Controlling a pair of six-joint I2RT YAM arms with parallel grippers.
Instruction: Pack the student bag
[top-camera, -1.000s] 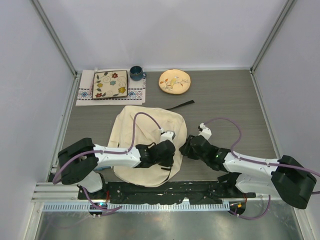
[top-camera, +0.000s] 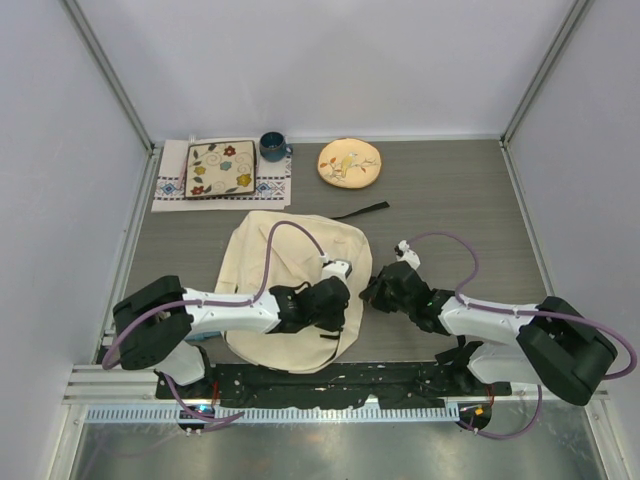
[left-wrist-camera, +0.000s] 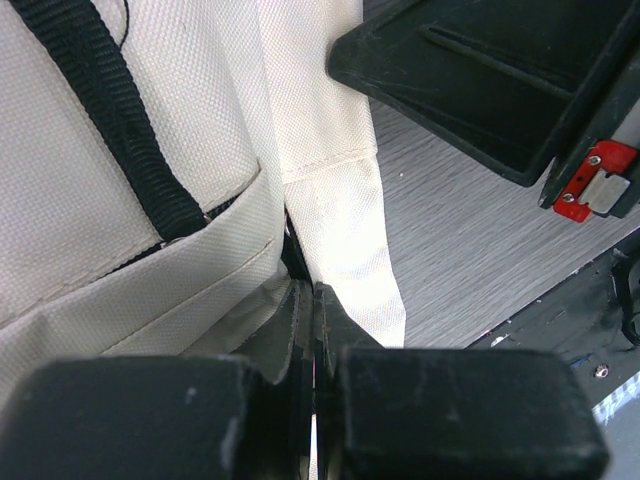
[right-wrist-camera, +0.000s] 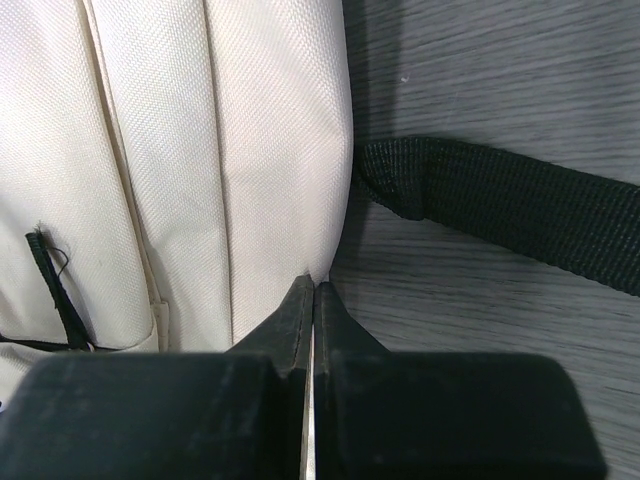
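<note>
A cream canvas bag (top-camera: 270, 245) with black straps and zip lies flat at the left middle of the table. My left gripper is shut low on the bag's lower right, at a folded seam beside a dark zip; whether cloth is between its fingers is hard to see. My right gripper is shut at the bag's right edge, its tips against the cream fabric; anything pinched there is unclear. A black strap (right-wrist-camera: 520, 205) lies on the table to the right of that edge.
A floral cushion (top-camera: 220, 169) on a patterned mat, a dark blue mug (top-camera: 272, 147) and a round bird cushion (top-camera: 349, 163) stand along the back. The table's right rear is clear.
The right arm has shifted slightly up and toward the back from a second ago, its gripper staying near the bag's edge. The left arm and bag look unchanged.
</note>
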